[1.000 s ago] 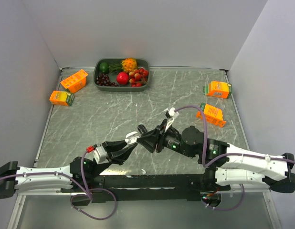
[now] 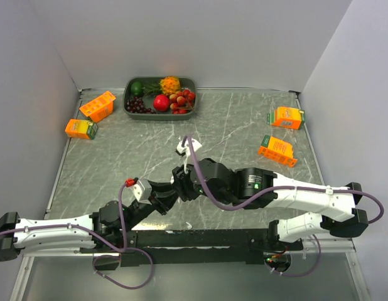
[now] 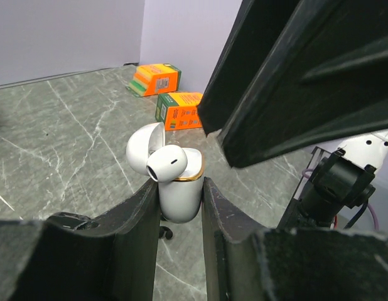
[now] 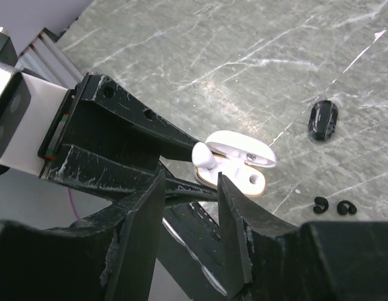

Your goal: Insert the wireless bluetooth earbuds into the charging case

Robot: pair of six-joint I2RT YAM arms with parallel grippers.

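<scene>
My left gripper (image 2: 166, 195) is shut on the open white charging case (image 3: 180, 202), seen between its fingertips in the left wrist view. One white earbud (image 4: 202, 157) sits at a slot of the case; the other slot (image 4: 253, 179) shows empty. The lid (image 4: 240, 142) is raised. My right gripper (image 2: 183, 182) hangs right over the case, its dark fingers (image 3: 282, 81) looming above it in the left wrist view and parted in the right wrist view, with nothing seen between them.
A black oblong object (image 4: 323, 120) and small black pieces (image 4: 346, 208) lie on the marble table (image 2: 118, 163). A tray of fruit (image 2: 150, 116) stands at the back, orange boxes (image 2: 277, 150) at both sides.
My right gripper has moved left and swung round over the case. The left gripper has shifted slightly, still holding the case.
</scene>
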